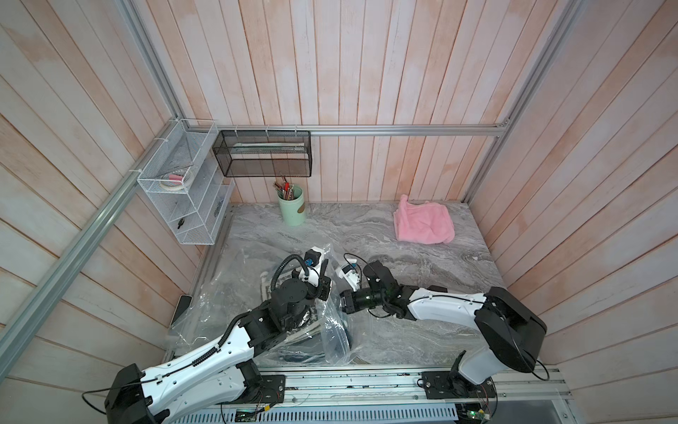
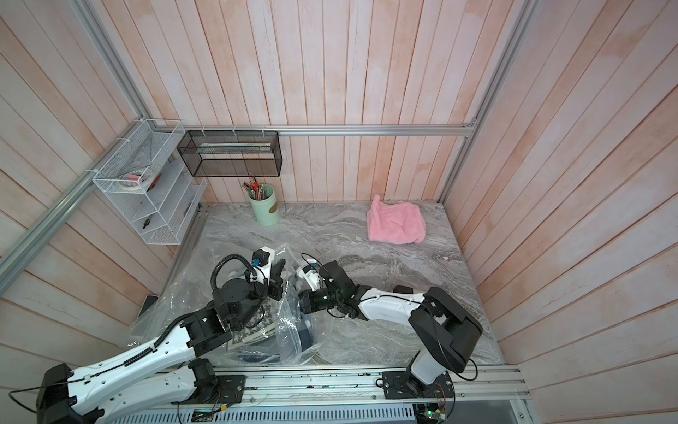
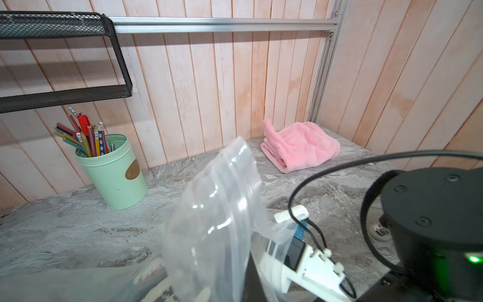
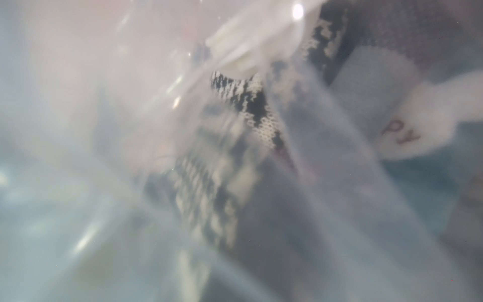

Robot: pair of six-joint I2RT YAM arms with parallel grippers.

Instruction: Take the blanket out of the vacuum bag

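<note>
The clear vacuum bag [image 1: 335,335] lies across the left and middle front of the table, under my left arm. Through its film shows the black-and-cream patterned blanket [image 4: 256,108], partly covered by glare and blur; a white label [image 4: 407,136] with red letters is beside it. My left gripper [image 1: 324,286] is shut at the bag's raised zip edge [image 3: 234,196], with film standing up around its dark finger [image 3: 253,281]. Close on its right, my right gripper [image 1: 346,302] is shut against the bag's right end; its fingertips and anything between them are hidden from me.
A green pencil cup [image 1: 291,208] stands at the back wall. Folded pink cloth [image 1: 423,222] lies at the back right. A wire shelf [image 1: 190,198] and black basket [image 1: 262,155] hang on the walls. The table's right side is mostly clear.
</note>
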